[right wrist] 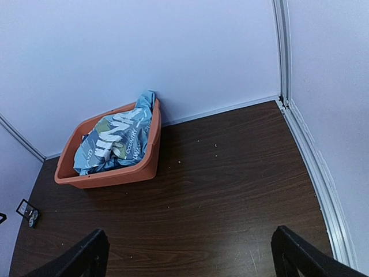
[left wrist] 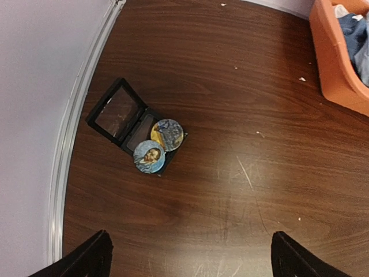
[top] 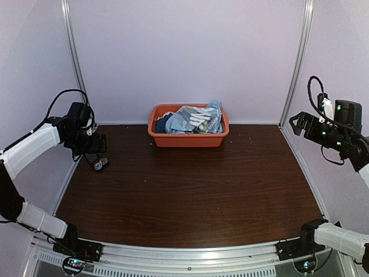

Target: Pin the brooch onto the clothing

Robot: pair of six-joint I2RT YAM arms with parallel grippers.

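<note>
Two round picture brooches, one brooch (left wrist: 149, 156) overlapping the other brooch (left wrist: 168, 134), rest on an opened black case (left wrist: 130, 118) at the table's left side. The clothing (top: 193, 119), light blue with white print, lies bunched in an orange basket (top: 187, 140) at the back middle. My left gripper (top: 101, 143) is above and beside the case, open and empty; its fingers (left wrist: 98, 254) show wide apart at the bottom of its wrist view. Far from everything on the right, my right gripper (top: 296, 123) hangs open, with nothing between its fingers.
The brown table (top: 190, 190) is bare through the middle, front and right. A metal rail (left wrist: 63, 156) and white wall run close along the case's left side. Darker blue cloth (top: 163, 123) also sits in the basket.
</note>
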